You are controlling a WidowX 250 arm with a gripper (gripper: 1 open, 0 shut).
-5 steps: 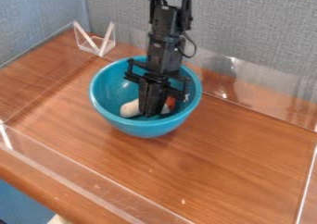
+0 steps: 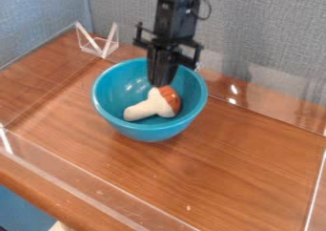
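A turquoise bowl (image 2: 128,120) stands on the wooden table (image 2: 230,178), left of centre. Inside it lies a white toy mushroom (image 2: 149,107) with an orange-red cap at its right end. My black gripper (image 2: 163,71) hangs above the back of the bowl, over the mushroom and apart from it. Its fingers are dark and blurred, so how far apart they stand is unclear; I see nothing held below them.
A clear plastic V-shaped piece (image 2: 95,42) stands at the back left by the padded grey walls. The table is clear to the right and in front of the bowl.
My gripper has risen out of the bowl, uncovering the mushroom, which now lies alone inside.
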